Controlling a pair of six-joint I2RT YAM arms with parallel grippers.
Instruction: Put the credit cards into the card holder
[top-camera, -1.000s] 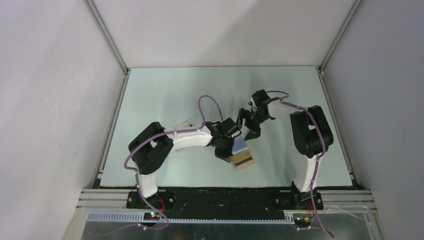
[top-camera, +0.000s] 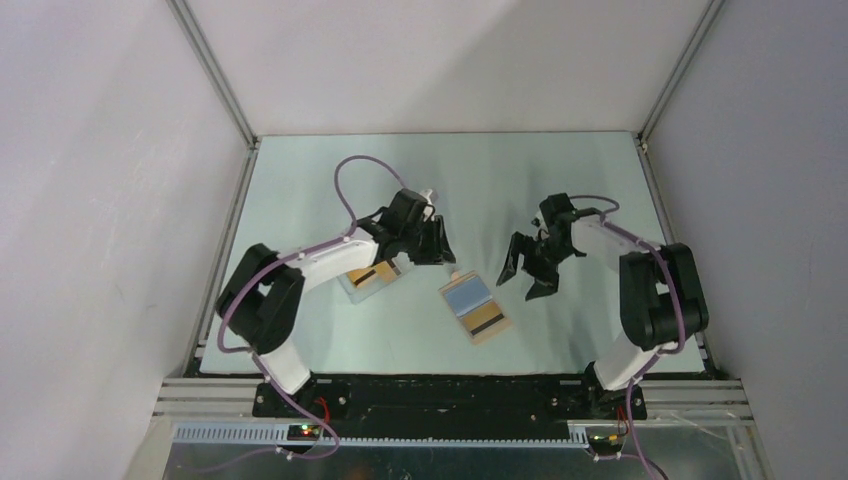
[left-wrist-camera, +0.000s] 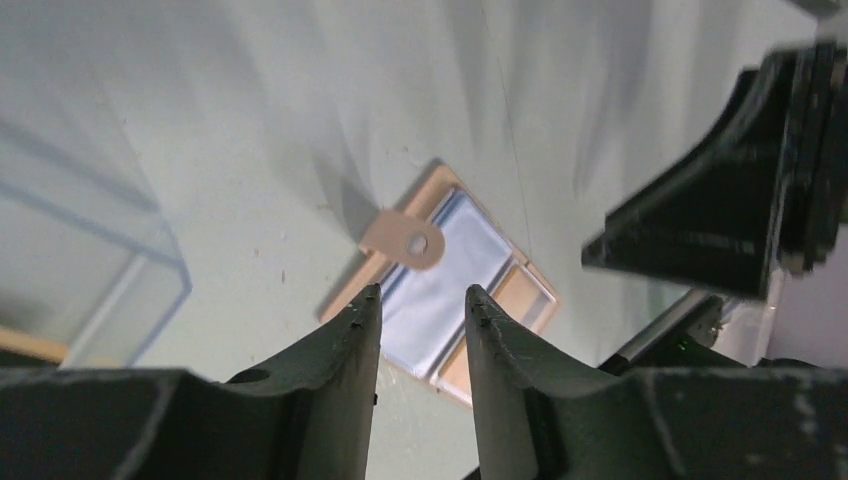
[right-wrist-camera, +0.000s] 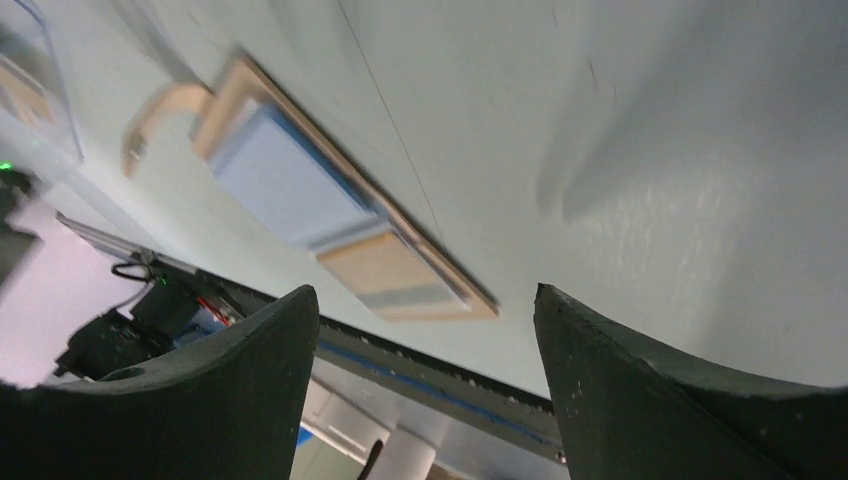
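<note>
The tan card holder (top-camera: 475, 307) lies on the white table right of centre, with a blue card (top-camera: 466, 294) and a gold card (top-camera: 481, 316) in it; its flap (left-wrist-camera: 398, 240) shows at the upper end. Partly under my left arm and in front of it, a clear tray (top-camera: 365, 287) holds gold cards (top-camera: 362, 275). My left gripper hovers above and left of the holder, part open, nothing seen between its fingers. My right gripper stands open right of the holder, nothing between its fingers.
Bare table (top-camera: 400, 340) lies in front of and behind the holder. The frame rails and walls bound both sides.
My left gripper has moved up and left, away from over the holder, uncovering it. My right gripper has moved right and down in the top view.
</note>
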